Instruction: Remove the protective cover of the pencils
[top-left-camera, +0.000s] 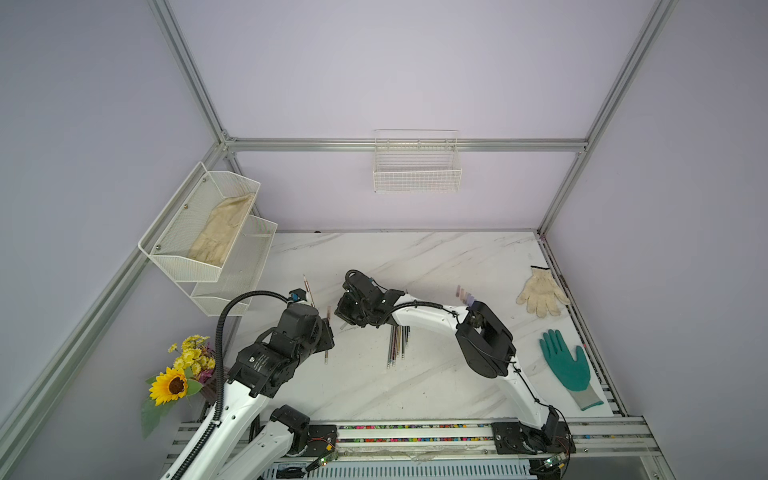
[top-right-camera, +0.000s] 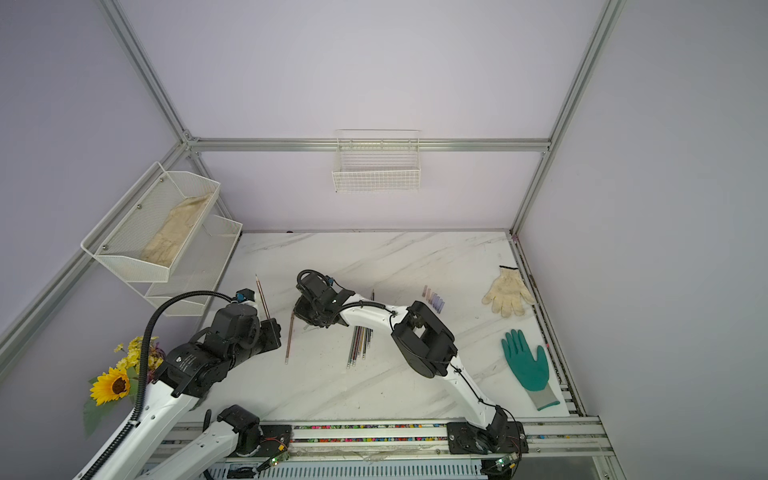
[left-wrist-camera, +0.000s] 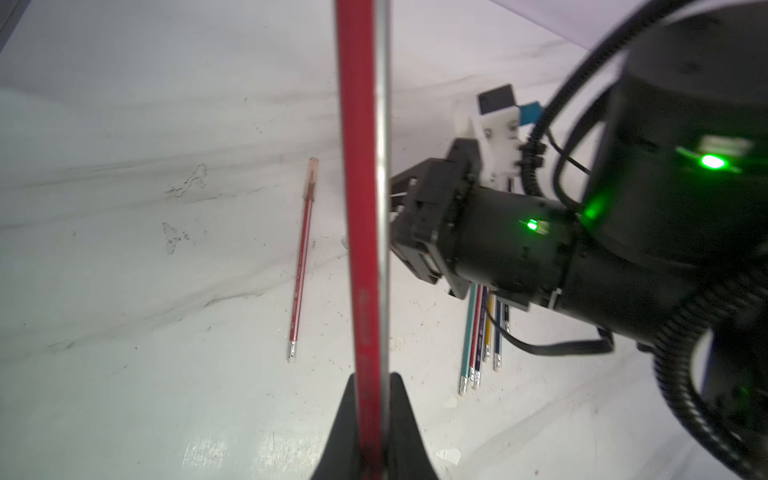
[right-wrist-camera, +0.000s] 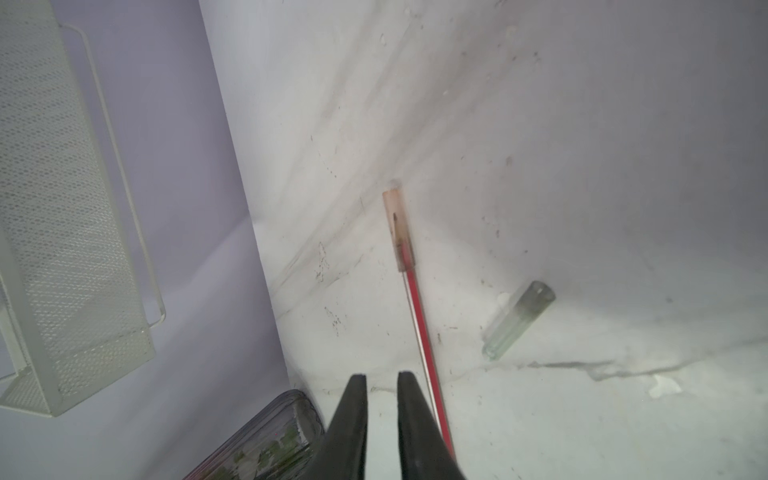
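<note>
My left gripper (top-left-camera: 322, 336) is shut on a red pencil (left-wrist-camera: 364, 200), held upright. My right gripper hovers part open over the white table, nothing visible between its fingers. Below it lies a red pencil (right-wrist-camera: 424, 336) with a translucent cover (right-wrist-camera: 400, 232) on its tip; a loose translucent cover (right-wrist-camera: 518, 318) lies beside it. A bunch of several coloured pencils (left-wrist-camera: 477, 344) lies partly hidden under the right arm. A group of small pale covers (top-right-camera: 432, 297) lies to its right.
A cream glove (top-left-camera: 542, 292) and a green glove (top-left-camera: 566, 360) lie at the right. Wire baskets (top-left-camera: 204, 240) hang at the left above flowers (top-left-camera: 172, 384). The back of the table is clear.
</note>
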